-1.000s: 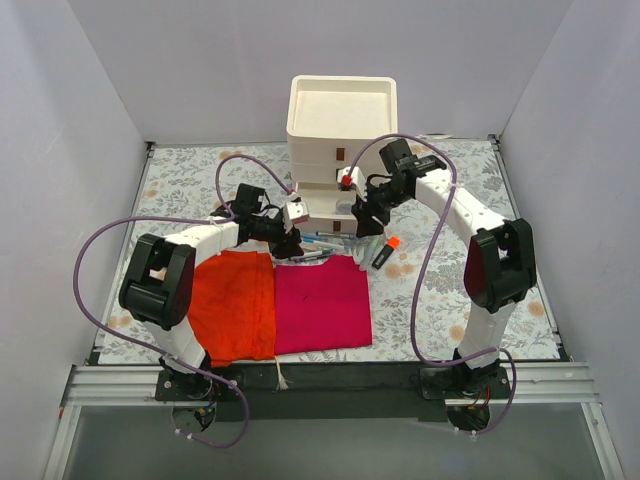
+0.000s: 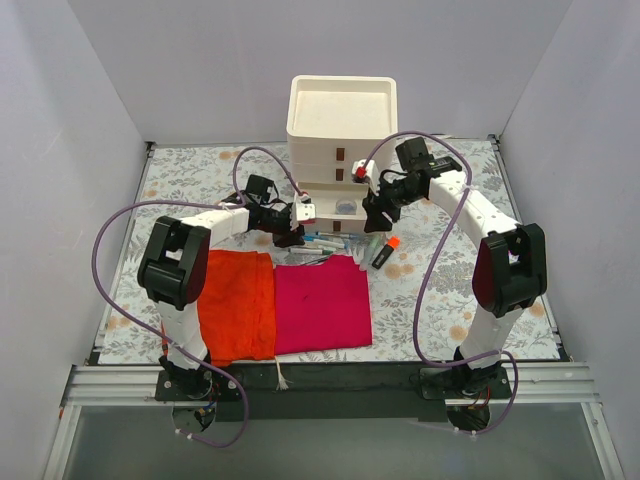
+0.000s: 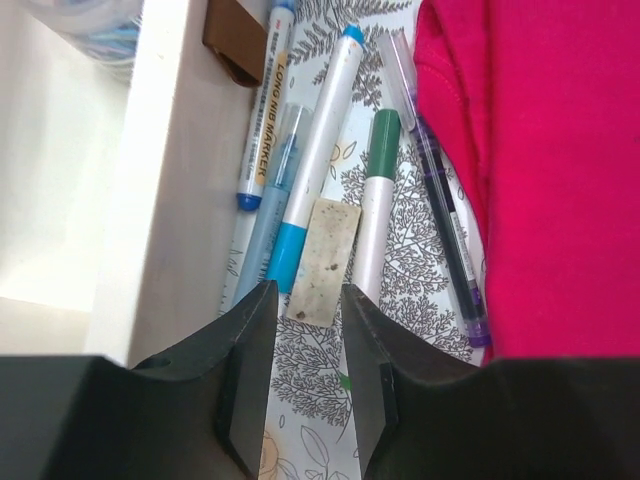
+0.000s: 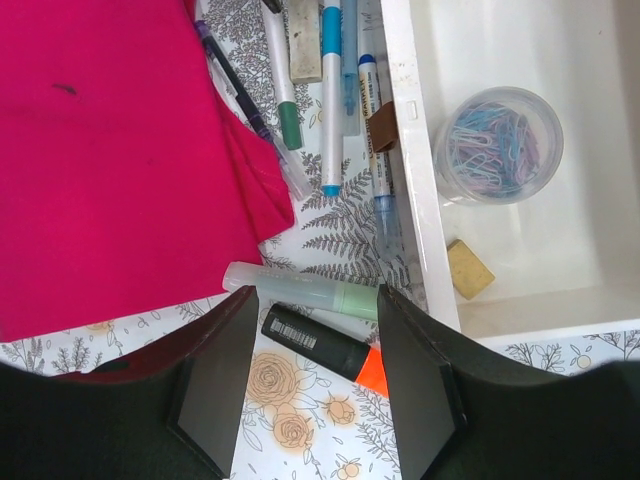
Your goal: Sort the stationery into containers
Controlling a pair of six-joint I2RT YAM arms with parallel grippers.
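A small grey eraser (image 3: 325, 262) lies just past the tips of my left gripper, which is open and empty. Alongside it are a white pen with blue ends (image 3: 320, 140), a green-capped white pen (image 3: 377, 195), a Long Nib marker (image 3: 265, 120), a light blue pen (image 3: 275, 200) and a dark purple pen (image 3: 445, 220). My right gripper is also open, above a clear tube with a pale green end (image 4: 300, 288) and a black marker with an orange cap (image 4: 318, 343). Neither is visibly gripped.
The pulled-out white drawer (image 4: 420, 170) holds a tub of paper clips (image 4: 500, 145) and a tan block (image 4: 468, 268). Its cabinet (image 2: 343, 105) stands behind. A pink cloth (image 2: 322, 305) and an orange cloth (image 2: 235, 305) cover the front left; the right side is mostly clear.
My left gripper has shifted slightly toward the drawer. The right one has drifted a little to the right. The cloths, the drawer and the black marker have stayed in place.
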